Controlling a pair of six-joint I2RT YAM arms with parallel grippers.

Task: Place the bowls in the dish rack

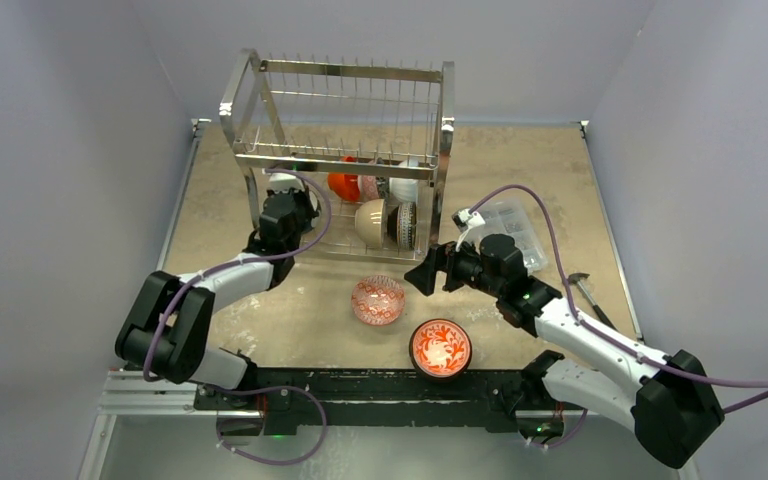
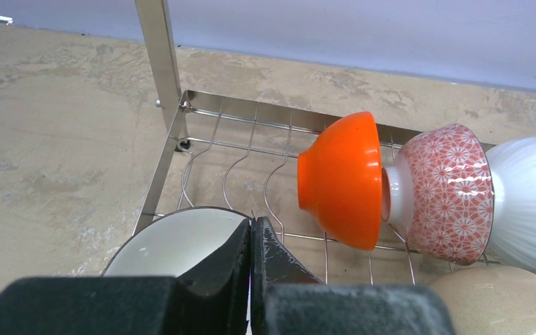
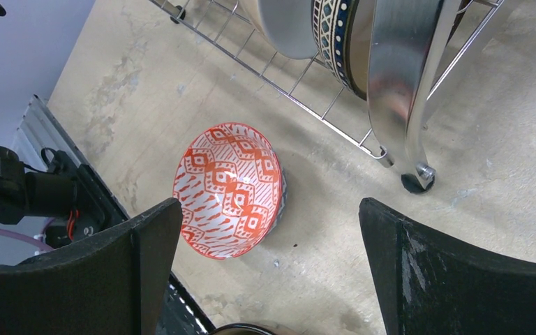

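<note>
The metal dish rack (image 1: pixel 345 165) stands at the back. On its lower level sit an orange bowl (image 2: pixel 342 181), a red-patterned bowl (image 2: pixel 450 192), a white bowl (image 2: pixel 530 202), a beige bowl (image 1: pixel 370 223) and a dark patterned bowl (image 1: pixel 406 226), all on their sides. At the rack's left end is a white bowl with a dark rim (image 2: pixel 174 241), partly hidden by my left gripper, which is shut with nothing visible between its fingertips. A red zigzag bowl (image 3: pixel 230 188) and an orange-flowered bowl (image 1: pixel 441 349) rest on the table. My right gripper is open, empty, above the table near the zigzag bowl.
The rack's upper shelf (image 1: pixel 350 100) is empty. A clear plastic tray (image 1: pixel 508 230) lies right of the rack, with a hammer (image 1: pixel 592 300) farther right. The rack's front right post (image 3: pixel 408 91) stands close to my right gripper. Table left of the rack is clear.
</note>
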